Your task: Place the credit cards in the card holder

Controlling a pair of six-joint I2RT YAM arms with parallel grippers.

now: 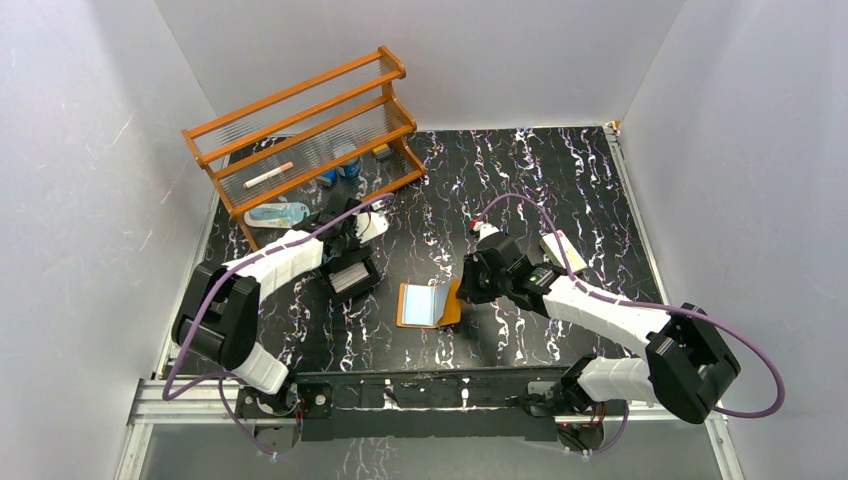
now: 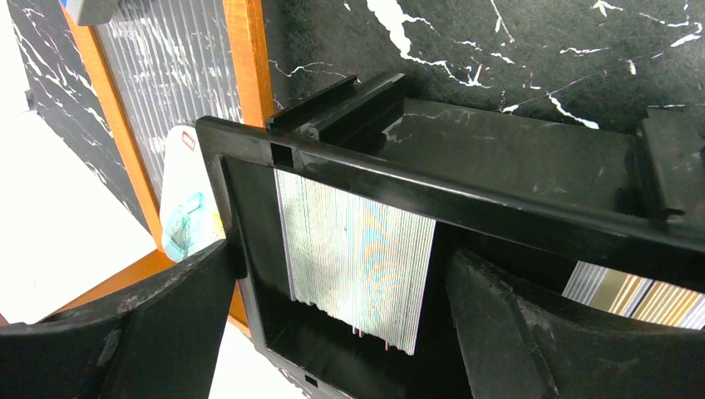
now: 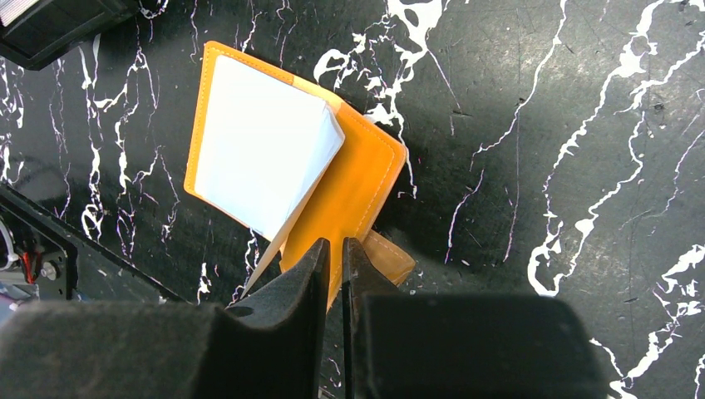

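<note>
The open card holder (image 1: 420,305), orange with white pages (image 3: 258,137), lies front centre. My right gripper is shut on its right-hand orange flap (image 3: 388,259). A black tray (image 1: 350,276) holding stacked cards (image 2: 349,258) stands left of it. My left gripper is open over the tray, one finger against its rim and the other inside beside the stack.
A wooden rack (image 1: 300,100) with assorted items stands at the back left. A pale block (image 1: 562,250) lies on the right. The back centre of the black marble table is clear.
</note>
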